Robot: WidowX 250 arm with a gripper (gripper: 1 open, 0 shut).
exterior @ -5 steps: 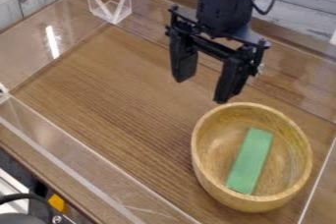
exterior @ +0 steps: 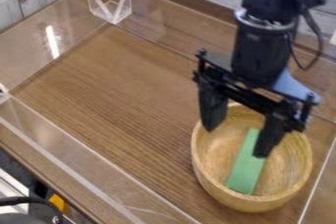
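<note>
The dark gripper (exterior: pixel 253 110) stands open over a round tan bowl (exterior: pixel 217 157) at the lower right, its fingers spread above the bowl's opening and back rim. A green oblong object (exterior: pixel 243 169) lies inside the bowl, below the fingers, with nothing seen between them.
The wooden table (exterior: pixel 112 100) is clear in the middle and left. Clear walls border it at the left, and a clear angular piece (exterior: pixel 109 10) is at the back left. A pale wall runs along the back.
The gripper has moved down and toward the camera, from behind the bowl to above it. The bowl and the green object look unmoved.
</note>
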